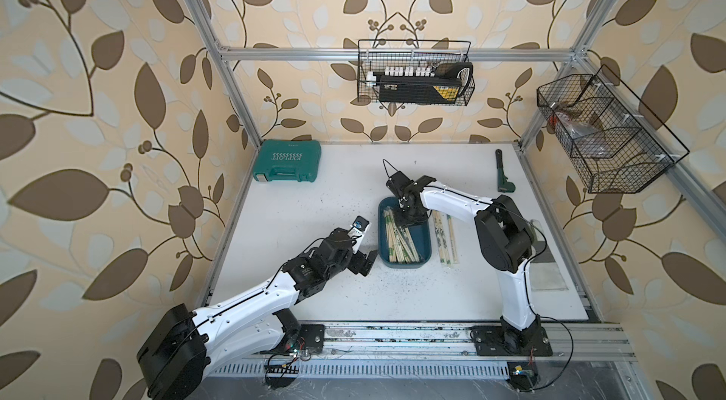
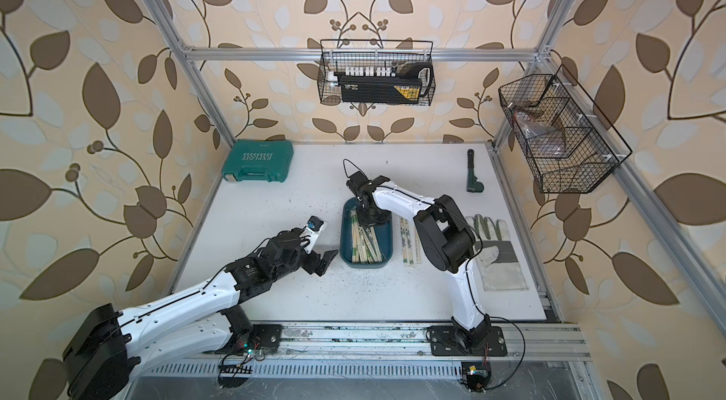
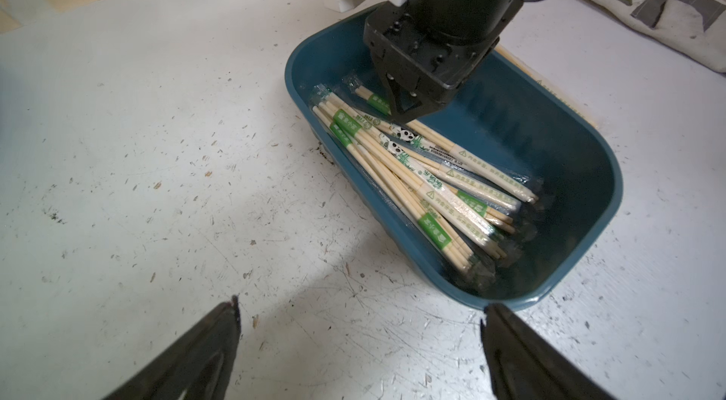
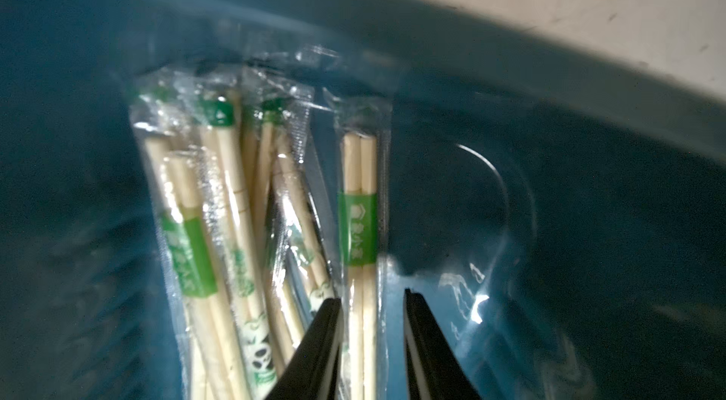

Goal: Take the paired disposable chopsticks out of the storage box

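The blue storage box (image 3: 574, 248) holds several wrapped chopstick pairs (image 3: 401, 173). My right gripper is down inside the box, open, its fingertips either side of a wrapped pair with a green label (image 4: 359, 226); the other pairs lie bunched to the left in the right wrist view. My left gripper stands open and empty just outside the box, at its left front.
Several wrapped pairs (image 1: 444, 237) lie on the table right of the box. A green case (image 1: 286, 160) is at back left, a dark tool (image 1: 504, 173) at back right, gloves (image 2: 495, 264) at right. The left of the table (image 1: 272, 226) is clear.
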